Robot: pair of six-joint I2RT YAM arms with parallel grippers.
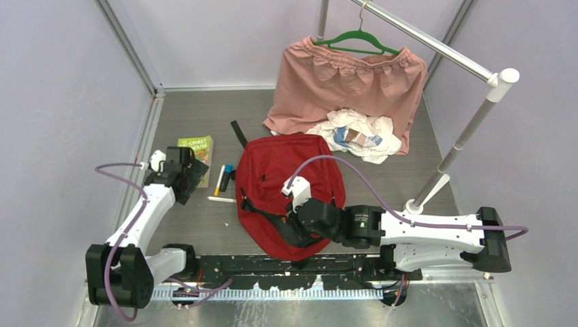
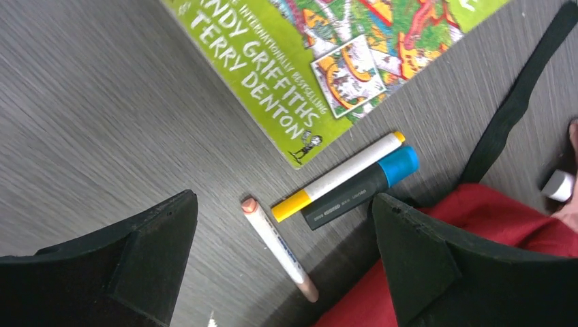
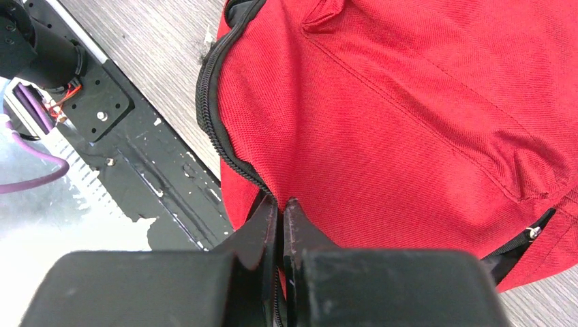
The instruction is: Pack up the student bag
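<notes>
The red bag [image 1: 286, 157] lies flat mid-table. My right gripper is shut on the black zippered edge at its opening, with red fabric spreading beyond. My left gripper hangs open above the table, left of the bag, its fingers empty. Under it are a green book [image 2: 293, 116], a yellow-capped marker [image 2: 341, 170], a blue-capped black marker [image 2: 351, 191] and a thin white pen [image 2: 276, 245]. In the top view the left arm partly covers the book.
A pink garment [image 1: 347, 82] hangs from a rail at the back right, with white crumpled cloth [image 1: 368, 136] beneath. The rail's post [image 1: 453, 150] stands right of the bag. Bare table shows at front left.
</notes>
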